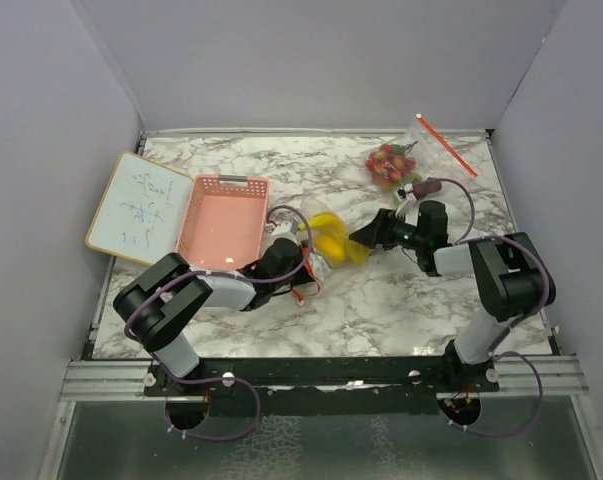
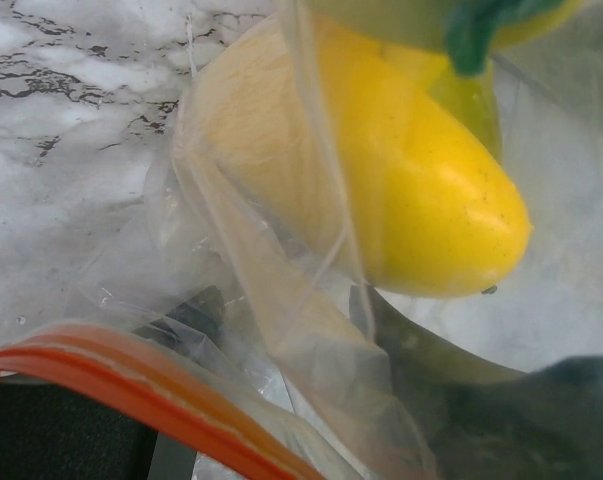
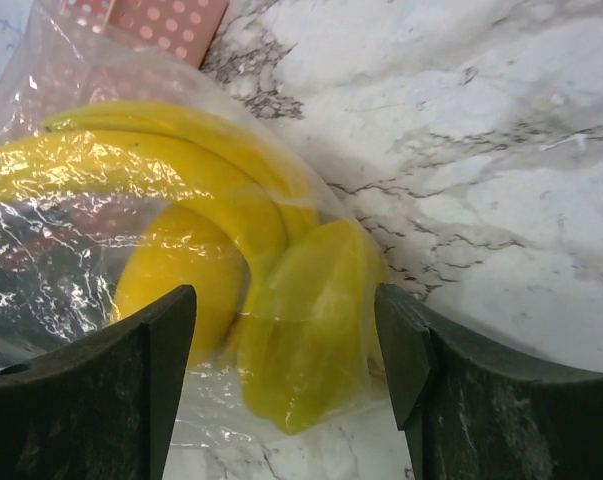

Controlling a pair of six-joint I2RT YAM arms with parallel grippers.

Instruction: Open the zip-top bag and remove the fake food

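Observation:
A clear zip bag holding yellow fake fruit lies at the table's middle; bananas, a yellow oval fruit and a yellow-green piece show through it. My left gripper is at the bag's orange-zip end, plastic draped over its fingers; whether it grips the film is unclear. My right gripper stands part open at the bag's right end, its fingers either side of the yellow-green piece.
A pink basket and a whiteboard lie left. A second zip bag with red and green food lies back right. The front table is clear.

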